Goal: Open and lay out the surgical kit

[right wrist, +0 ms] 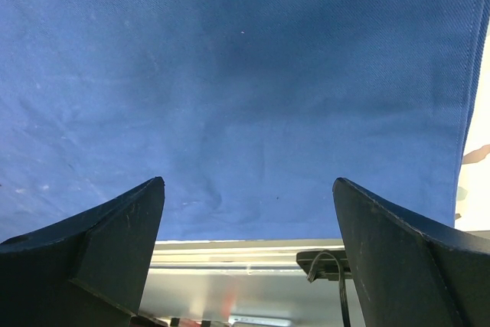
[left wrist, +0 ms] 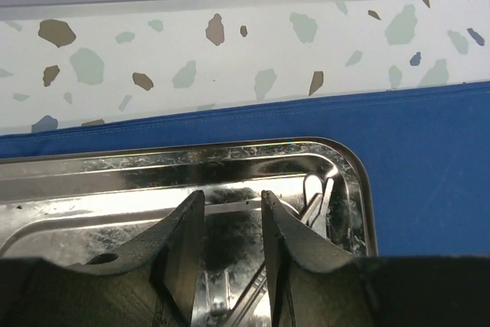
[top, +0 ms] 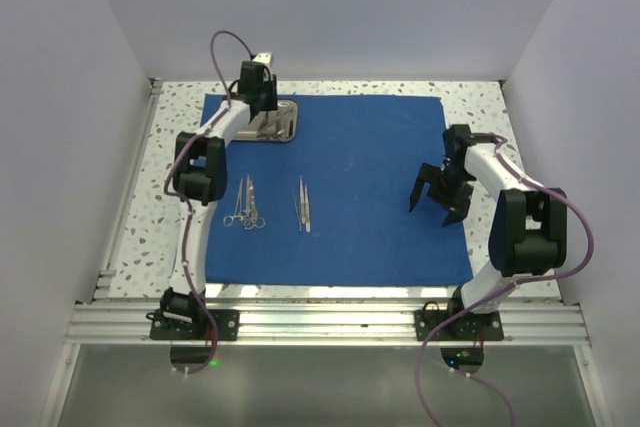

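Note:
A metal tray lies at the back left of the blue cloth. My left gripper is over it, and the arm hides part of the tray. In the left wrist view, my left gripper stands part open above the tray, with nothing gripped between its fingers. Slender metal instruments lie in the tray's right corner, partly behind one finger. Scissor-like instruments and thin straight ones lie on the cloth. My right gripper is wide open and empty above bare cloth.
The blue cloth is clear across its middle and right. Speckled table surface shows around it. A wall rises just behind the tray, and a metal rail runs along the front.

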